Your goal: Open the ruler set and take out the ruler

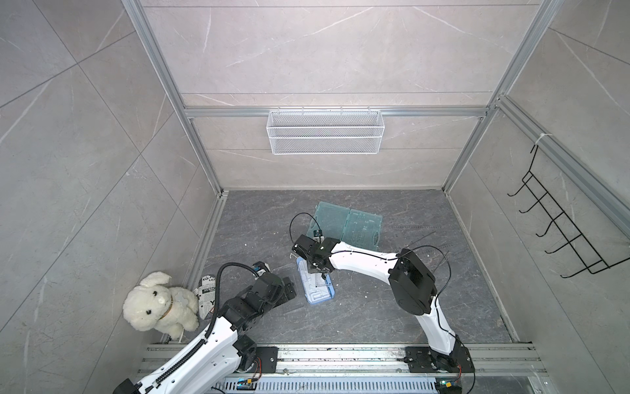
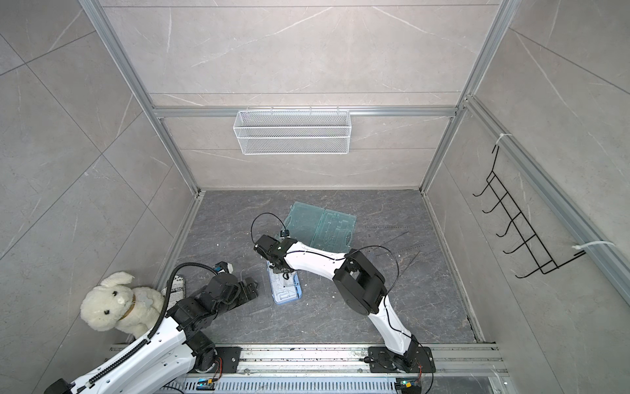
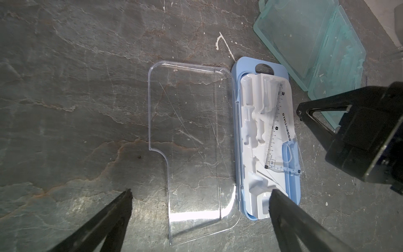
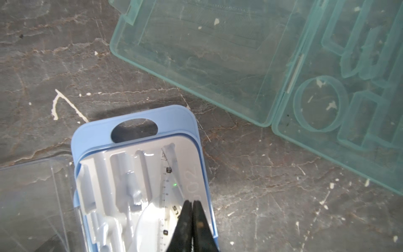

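The ruler set (image 3: pixel 247 210) lies open on the floor, a blue case with a white moulded tray. Its clear lid (image 3: pixel 189 126) is folded flat to the left. A transparent ruler piece (image 3: pixel 275 126) with black markings lies in the tray, the word ESSENTIALS beside its scale. My right gripper is shut, nothing showing between its fingers, over the right side of the tray. In the left wrist view one of its fingers (image 3: pixel 319 126) shows just right of the case. My left gripper stands open, its fingers spread wide at the lower edge of that view.
An open translucent teal case (image 1: pixel 347 223) lies behind the ruler set. A white plush toy (image 1: pixel 157 305) sits at the far left, near a printed item (image 1: pixel 206 295). A white wire basket (image 1: pixel 325 132) hangs on the back wall. Floor at the right is clear.
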